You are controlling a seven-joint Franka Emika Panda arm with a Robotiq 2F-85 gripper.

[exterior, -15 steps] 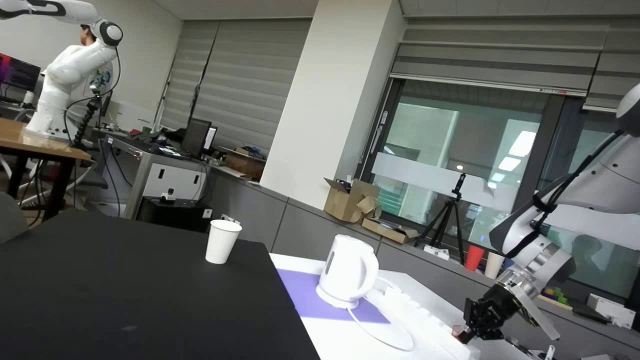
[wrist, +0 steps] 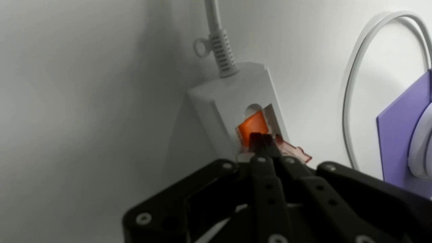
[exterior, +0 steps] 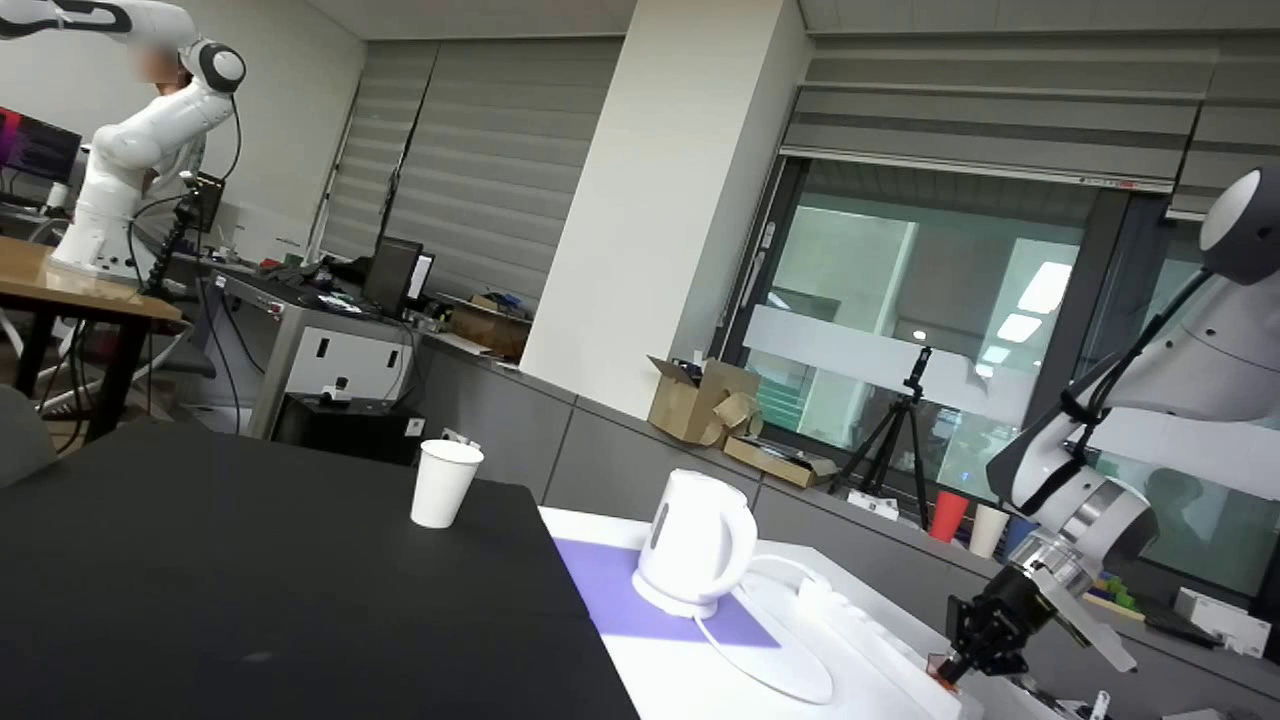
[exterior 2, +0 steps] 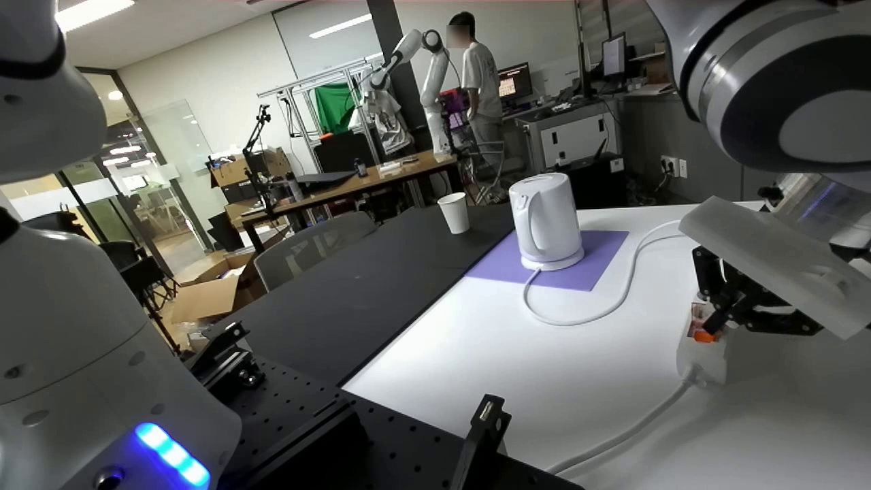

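Note:
A white power strip [wrist: 214,97] lies on the white table, its cord end toward the top of the wrist view. On it sits an orange rocker switch [wrist: 253,125], with a clear reddish cover [wrist: 294,150] swung to one side. My gripper is shut, and its fingertips meet at the switch's lower edge, seemingly touching it; no object shows between them. From exterior view 2 the gripper [exterior 2: 708,314] is over the strip's cord end, beside the orange switch [exterior 2: 702,335]. A white electric kettle [exterior: 693,540] stands upright on a purple mat [exterior: 600,588].
A white paper cup [exterior: 444,484] stands on the black table [exterior: 300,576]. The kettle's white cord [exterior 2: 600,314] loops across the white table toward the strip. Bare white surface [exterior 2: 490,359] spreads out in front of the kettle.
The gripper has moved a little right in exterior view 1, and the power strip's near end has shifted the same way. Kettle and cup stay where they were.

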